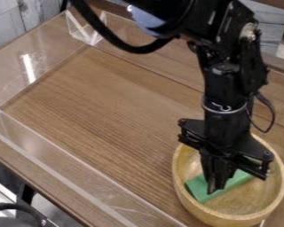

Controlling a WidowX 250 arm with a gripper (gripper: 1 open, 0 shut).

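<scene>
My black gripper (220,167) points down into a tan round bowl (264,200) at the lower right of the table. Its fingertips are shut, with nothing visible between them. A flat green object (234,181) lies tilted in the bowl just under the fingertips, partly hidden by them. Whether the fingers touch it is unclear.
The wooden table (97,106) is bare over its left and middle. A clear plastic piece (85,22) stands at the back left. Clear edging runs along the near left side, with dark cables beyond it at the lower left.
</scene>
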